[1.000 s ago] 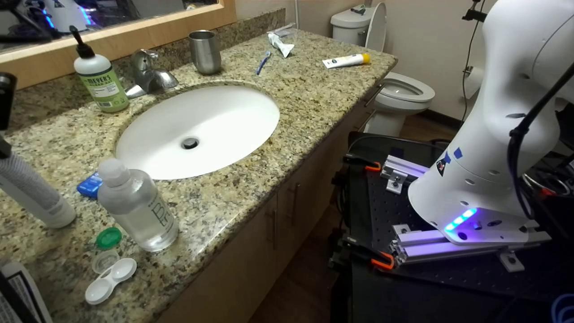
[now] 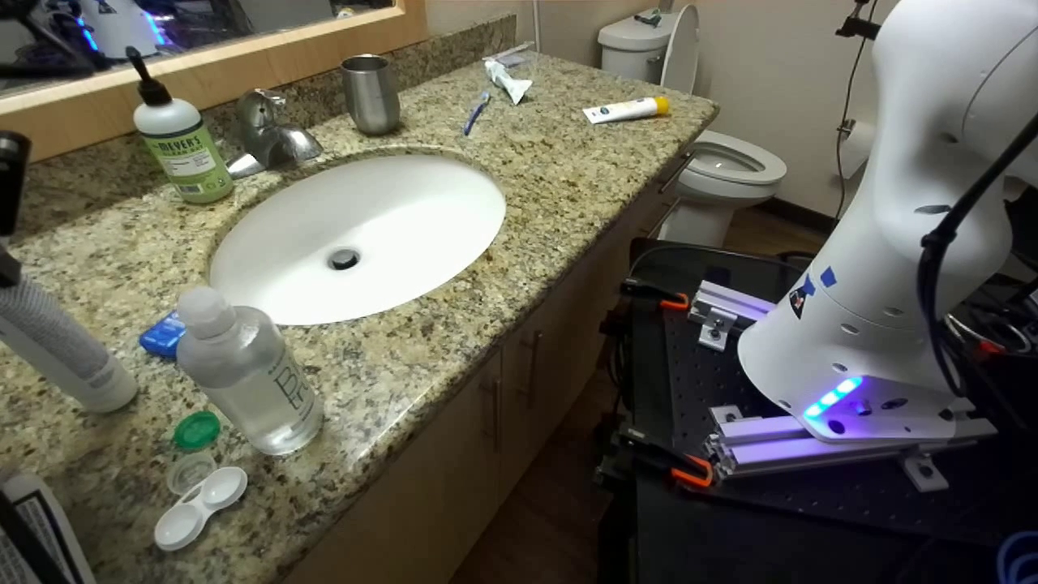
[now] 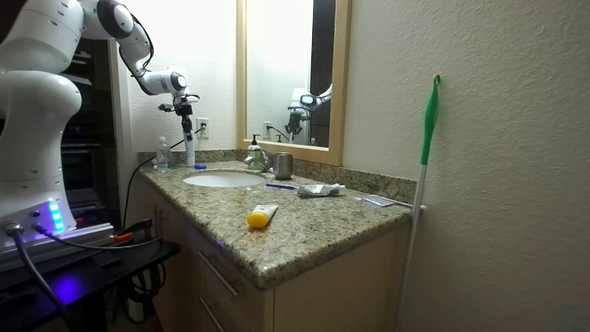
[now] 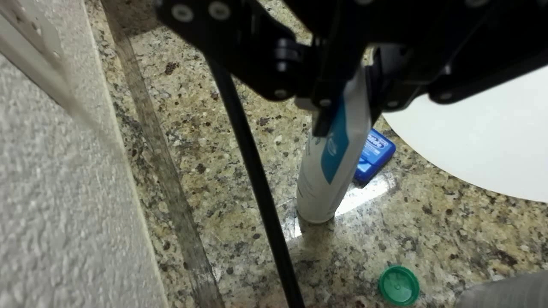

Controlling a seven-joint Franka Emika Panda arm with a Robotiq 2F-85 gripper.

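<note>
A tall white bottle with a blue patch (image 4: 329, 169) stands nearly upright at the wall end of the counter, its base low at the countertop. My gripper is shut on its upper part, one finger on each side. In exterior view 2 the gripper (image 3: 188, 133) reaches down from above onto the same white bottle (image 3: 189, 152). Exterior view 1 shows only the lower part of the bottle (image 2: 73, 355) at the left edge. Whether its base touches the counter is hard to tell.
Close by lie a blue floss box (image 4: 375, 154) and a green cap (image 4: 398, 285). A clear bottle (image 2: 255, 375) and a white lens case (image 2: 199, 506) stand near the front. A black cable (image 4: 251, 169) runs beside the white bottle. The sink (image 2: 389, 224) is empty.
The white bottle stands slightly lower or shifted a hair in exterior view 1; otherwise nothing has visibly moved.
</note>
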